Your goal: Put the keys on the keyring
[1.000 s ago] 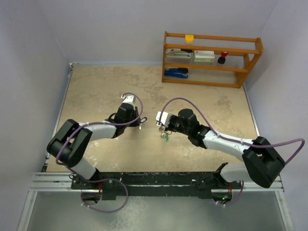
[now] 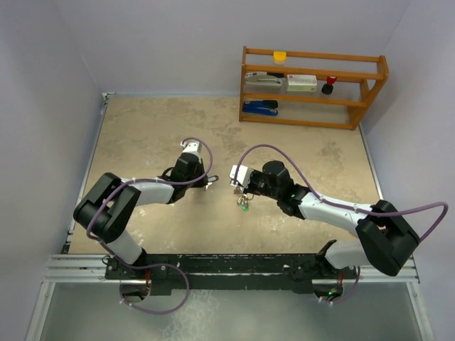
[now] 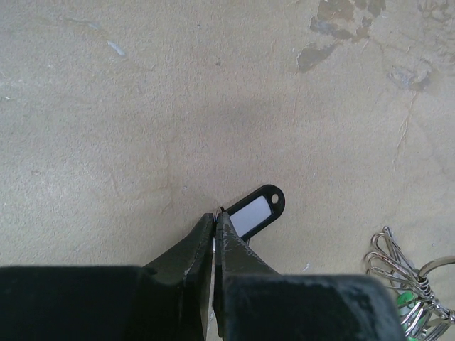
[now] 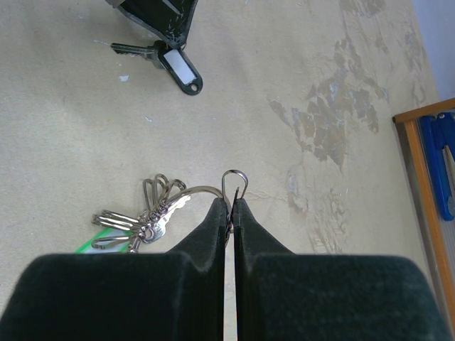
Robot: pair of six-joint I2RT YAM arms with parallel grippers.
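My right gripper is shut on the thin wire keyring (image 4: 202, 189), whose end loops stick up past the fingertips. Along that ring hangs a bunch of metal keys and clips (image 4: 153, 220), with a green tag (image 4: 99, 241) among them. Across from it, a single key (image 4: 131, 49) with a black, white-labelled tag (image 4: 181, 69) is at the tips of my left gripper. Those left fingers are shut. The tag (image 3: 257, 209) slants out from behind them, hiding the key in the left wrist view; whether they pinch it I cannot tell.
A wooden shelf (image 2: 313, 98) stands at the back right, holding staplers, a box and small items. Bare tabletop (image 2: 142, 128) lies at the back left and in front of both arms.
The black tag by the left gripper has turned to lie flatter, slightly nearer the front edge. The left arm has shifted a little; the right arm looks almost still.
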